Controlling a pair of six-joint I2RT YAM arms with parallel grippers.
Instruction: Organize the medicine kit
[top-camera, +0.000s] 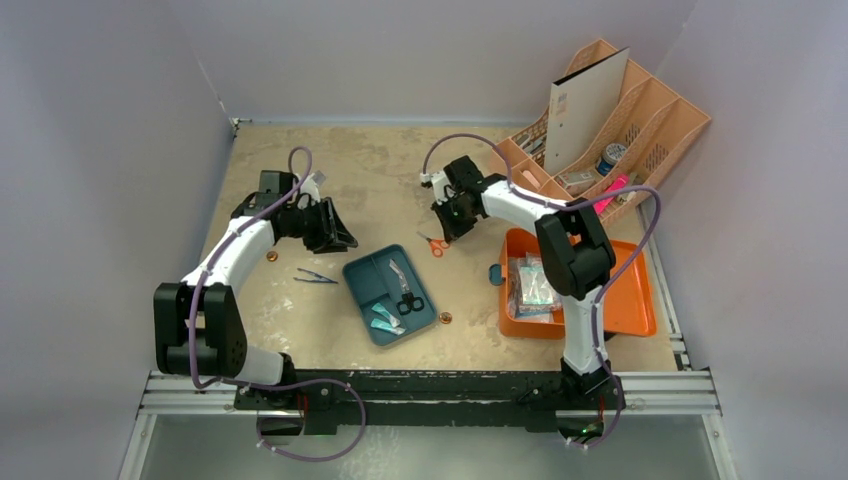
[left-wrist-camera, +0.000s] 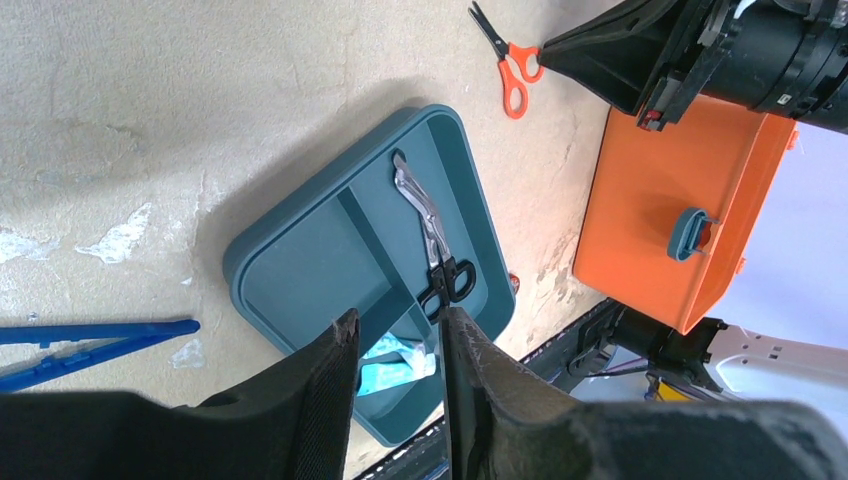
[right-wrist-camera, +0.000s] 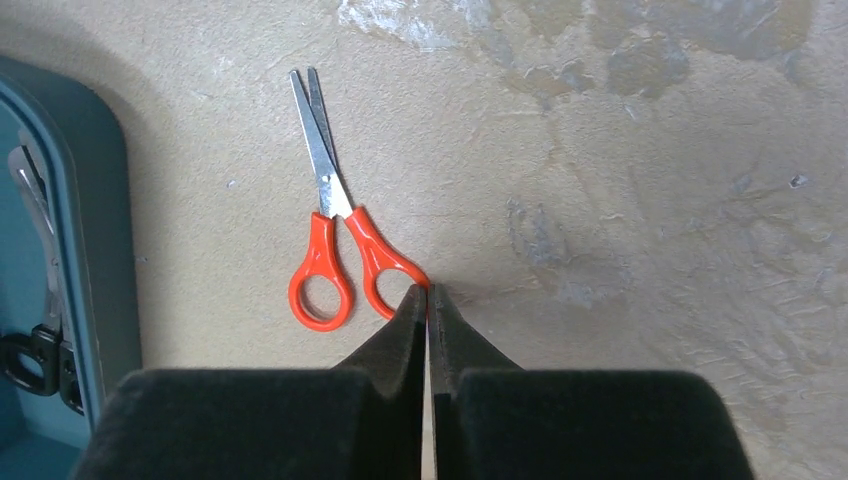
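Note:
Orange-handled scissors (right-wrist-camera: 322, 245) lie on the table, blades slightly apart. At the edge of one handle loop is my right gripper; it is shut, its tips meeting the loop, and no clear grip shows. To their left stands the teal tray (top-camera: 370, 284), holding black-handled scissors (left-wrist-camera: 425, 222) in one compartment and pale teal packets (left-wrist-camera: 395, 373) in another. My left gripper hangs open and empty above the table, left of the tray in the top view. Blue tweezers (top-camera: 316, 280) rest on the table left of the tray.
An orange box (top-camera: 508, 322) with packets inside stands at the right, partly under my right arm. The peach organizer (top-camera: 690, 115) fills the back right corner. Small round copper-coloured pieces (top-camera: 445, 318) lie on the table. The back middle is clear.

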